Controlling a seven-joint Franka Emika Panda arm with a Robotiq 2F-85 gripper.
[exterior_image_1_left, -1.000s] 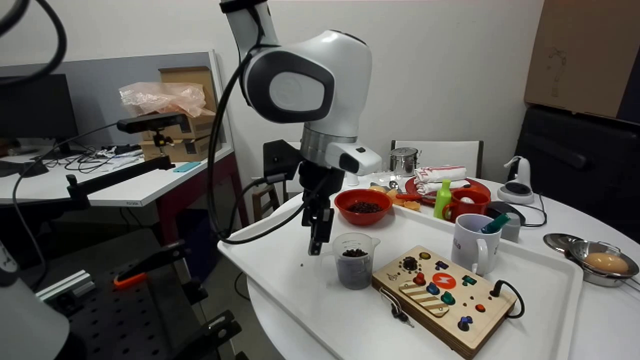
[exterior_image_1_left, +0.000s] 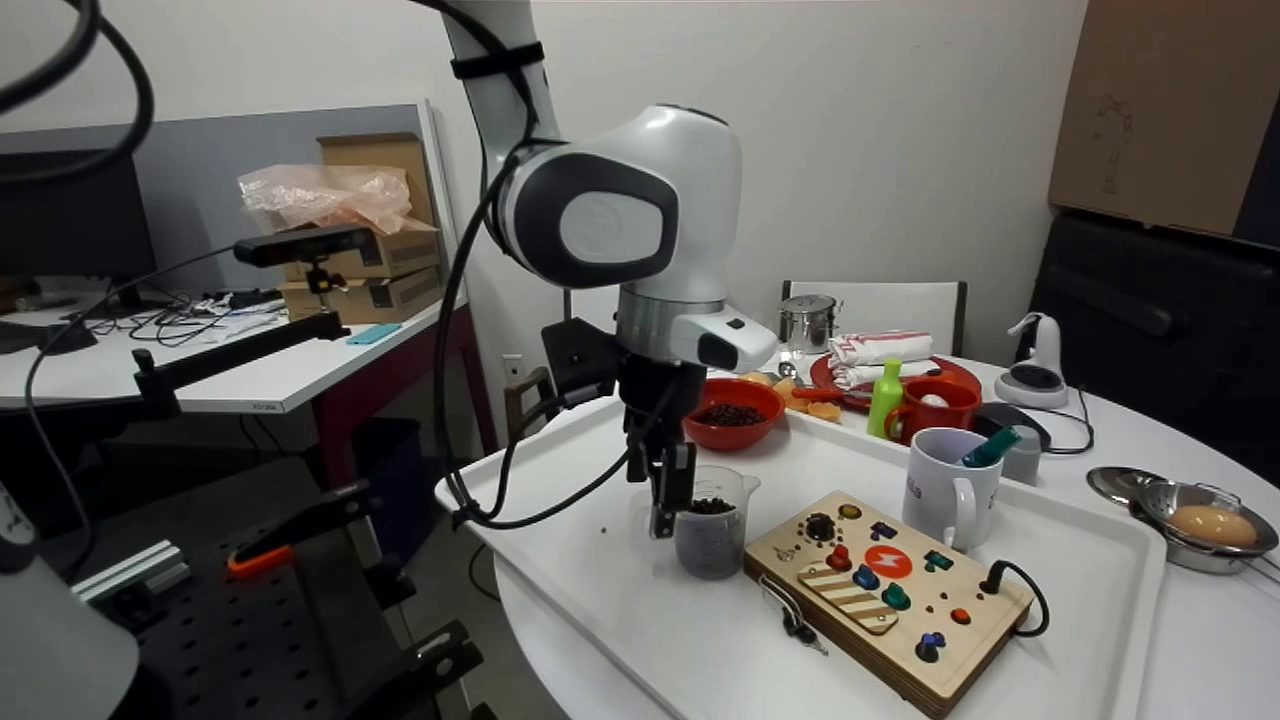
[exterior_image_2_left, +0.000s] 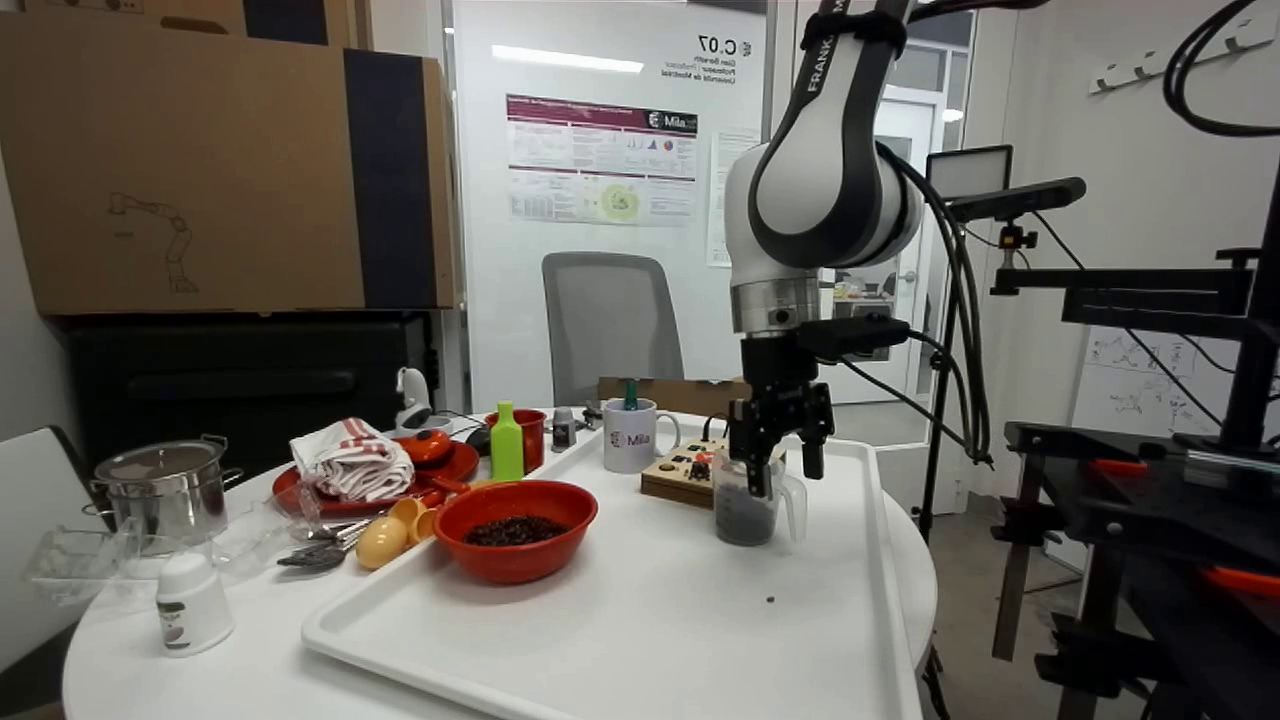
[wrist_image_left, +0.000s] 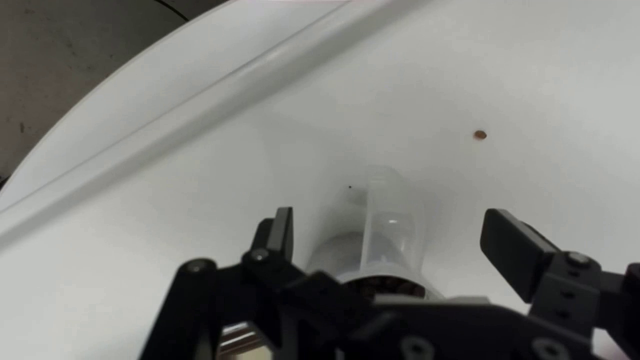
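Observation:
A clear measuring cup (exterior_image_1_left: 710, 546) with dark beans inside stands upright on the white tray (exterior_image_2_left: 672, 624). My gripper (exterior_image_2_left: 786, 473) is open, lowered at the cup's handle side. In the wrist view the clear handle (wrist_image_left: 393, 225) lies in the gap between the spread fingers, with room on both sides and neither visibly touching it. Part of the cup's mouth is hidden by the gripper body there. A red bowl (exterior_image_2_left: 516, 554) with more dark beans rests on the tray.
A wooden panel of knobs and switches (exterior_image_1_left: 888, 588) is close beside the cup, and a white mug (exterior_image_1_left: 948, 492) stands behind it. One loose bean (wrist_image_left: 480, 135) lies on the tray. Open tray surface (wrist_image_left: 198, 198) surrounds the handle side.
The gripper has come down and moved right in exterior view 1, reaching the cup's handle side. Cup, bowl and panel have stayed where they were.

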